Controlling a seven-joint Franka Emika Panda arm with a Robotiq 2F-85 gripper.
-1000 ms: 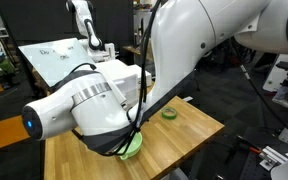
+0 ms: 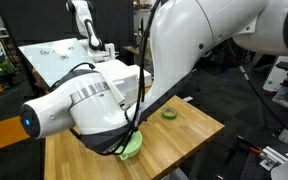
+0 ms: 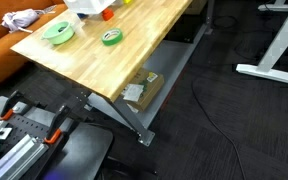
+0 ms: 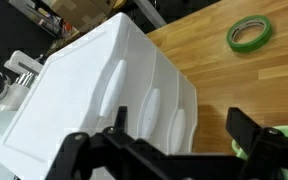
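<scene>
My gripper is open in the wrist view, its dark fingers wide apart along the bottom edge. Nothing is held between them. A large white box with rounded slots [image 4: 134, 85] fills the left and middle of that view, beyond the left finger. The green bowl [image 4: 281, 134] shows partly at the lower right, cut off by the right finger. Farther back lies a green tape ring [image 4: 249, 34] flat on the wood. In exterior view 1 the arm hides the gripper, and the green bowl [image 2: 133, 147] peeks out beneath it.
In exterior view 2 the wooden table [image 3: 94, 62] has clear room around the tape ring [image 3: 112, 36]. A white object at the top edge is cut off, with a small red item [image 3: 108, 13] beside it. A cardboard box [image 3: 144, 90] sits on a shelf below.
</scene>
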